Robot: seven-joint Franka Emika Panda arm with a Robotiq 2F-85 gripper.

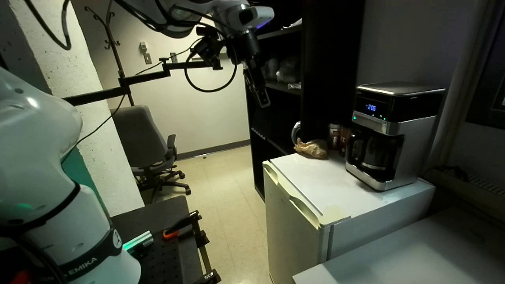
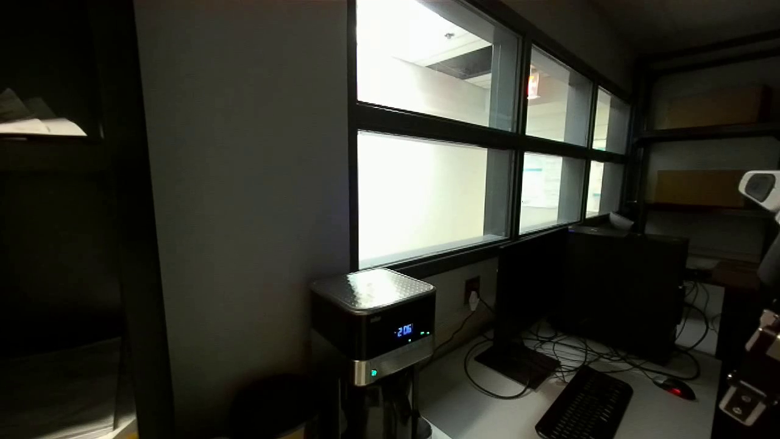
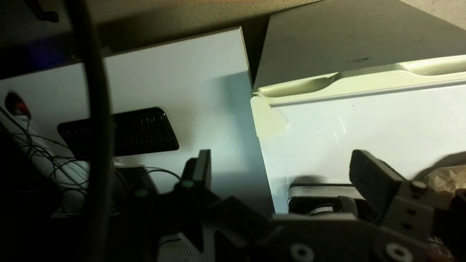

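High in exterior view 1, my gripper (image 1: 263, 101) hangs in the air, pointing down, to the left of and above a white mini fridge (image 1: 303, 175). In the wrist view the gripper is open, its two fingers wide apart with nothing between them. On the fridge top stands a black and silver coffee maker (image 1: 395, 137) with its glass carafe (image 1: 376, 150) inside; its display is lit. The same coffee maker (image 2: 376, 325) shows in exterior view 2, its lower part cut off by the frame's bottom edge.
A crumpled brown bag (image 1: 312, 148) lies on the fridge beside the dark shelf unit (image 1: 331, 61). A white table (image 1: 407, 251) adjoins the fridge, bearing a keyboard (image 2: 585, 402) and tangled cables. The front part of the fridge top is clear.
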